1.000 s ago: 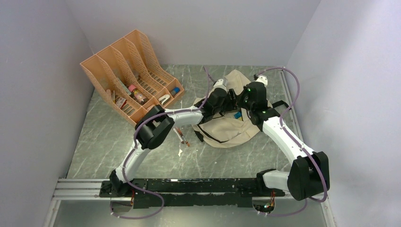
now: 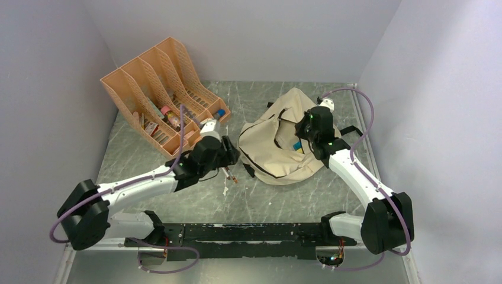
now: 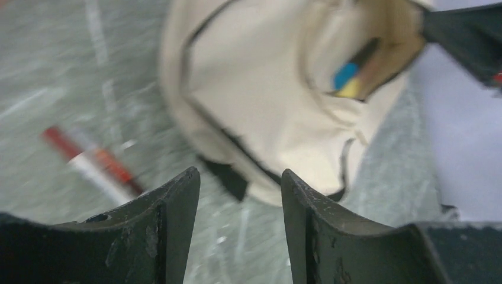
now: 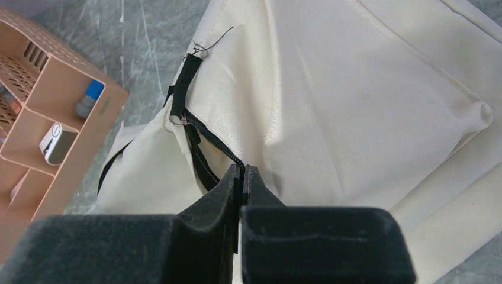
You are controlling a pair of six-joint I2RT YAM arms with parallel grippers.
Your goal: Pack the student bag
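A cream cloth bag (image 2: 266, 147) with black zipper edging lies at the right of the table, its mouth held apart. Inside it a blue and yellow item (image 3: 348, 80) shows beside something dark. My right gripper is shut on the bag's black-zipped edge, the fabric rising to its fingertips. Left of the bag, over bare table, my left gripper (image 2: 235, 151) stands open; its fingers (image 3: 180, 219) have nothing between them. Two pens or markers (image 3: 95, 163), red, white and orange, lie on the table near it, blurred in the left wrist view.
An orange slotted organizer (image 2: 171, 53) stands at the back left, holding a pink-capped bottle (image 2: 170, 116), a blue-capped item (image 2: 219, 113), a white device (image 4: 57, 144) and other small things. The front of the table is mostly clear.
The left gripper has come away from the bag's mouth, moving left and toward the front. The right arm has barely moved and stays at the bag's edge.
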